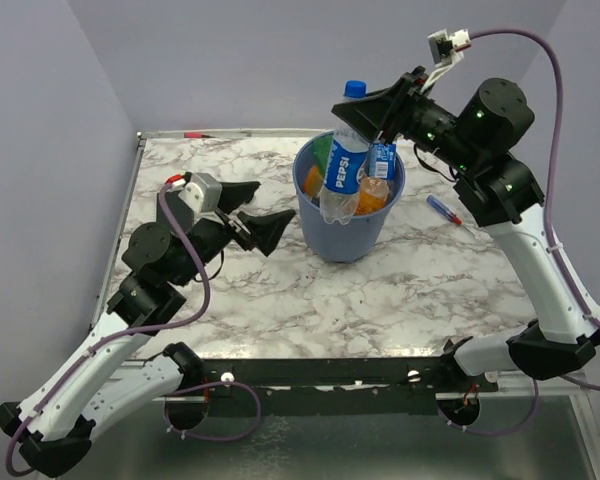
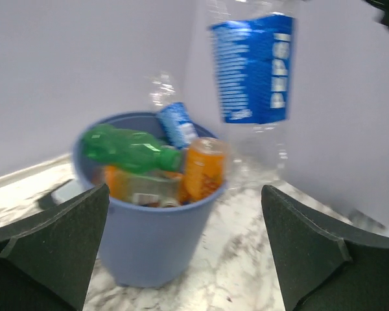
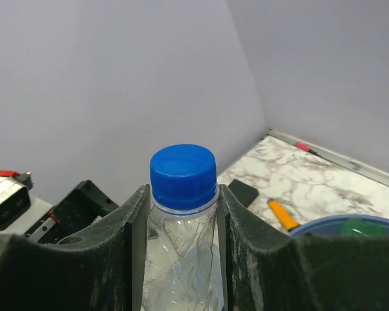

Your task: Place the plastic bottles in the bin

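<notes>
A clear Pepsi bottle (image 1: 345,160) with blue cap (image 3: 183,175) hangs upright over the blue bin (image 1: 335,235), gripped below its cap by my right gripper (image 1: 365,113). My left gripper (image 1: 265,210) stands open with nothing between its fingers, left of the bin. In the left wrist view the bin (image 2: 149,246) holds a green bottle (image 2: 126,149), an orange bottle (image 2: 203,172) and a bottle with a blue label (image 2: 178,126), among others.
The marble table (image 1: 280,310) is clear in front of the bin. A blue-handled tool (image 1: 442,209) lies to the right, and other small items lie at the left, partly behind my left arm. Grey walls surround the table.
</notes>
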